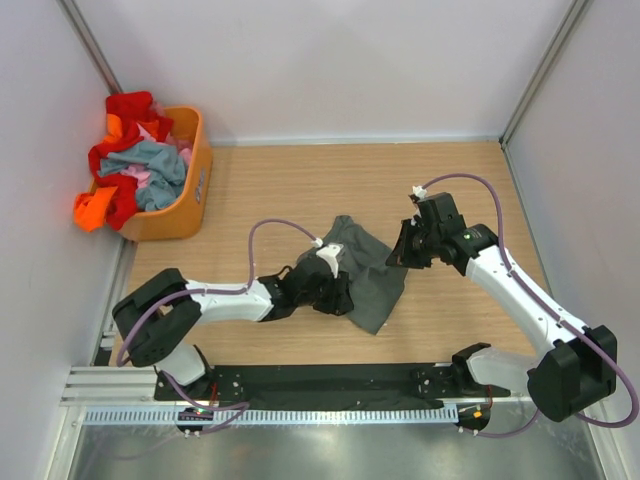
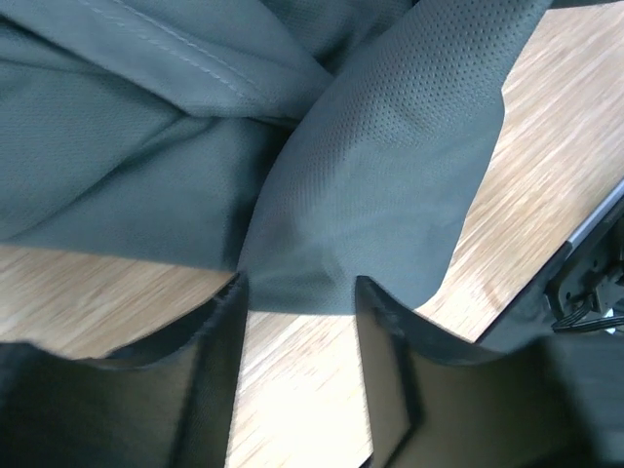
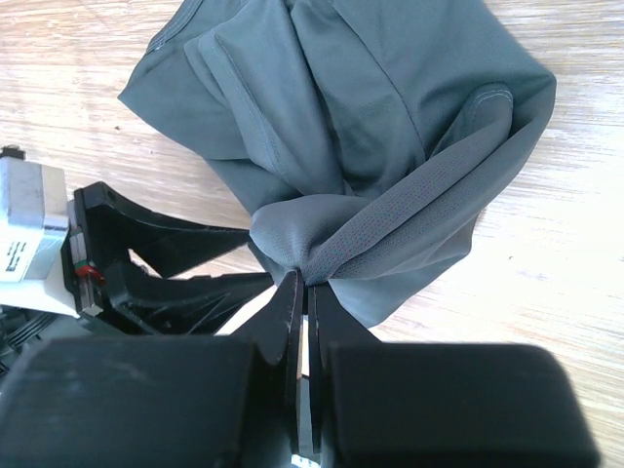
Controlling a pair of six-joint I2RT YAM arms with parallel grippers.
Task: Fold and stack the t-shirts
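A dark grey-green t-shirt (image 1: pixel 372 300) lies rumpled in the middle of the wooden table, with folds across it (image 3: pixel 419 107). My right gripper (image 1: pixel 398 258) is shut on a bunched band of the shirt, seen at its tips (image 3: pixel 303 283) in the right wrist view. My left gripper (image 1: pixel 335 298) stands open low over the shirt's near-left part; in the left wrist view its blurred fingertips (image 2: pixel 300 291) are either side of the shirt's lower edge. In the right wrist view the left gripper is just left of the held cloth.
An orange basket (image 1: pixel 180 220) heaped with red, orange, pink and blue-grey clothes stands at the back left. The table (image 1: pixel 280 170) is otherwise bare behind and to both sides of the shirt. Walls enclose it at the back and sides.
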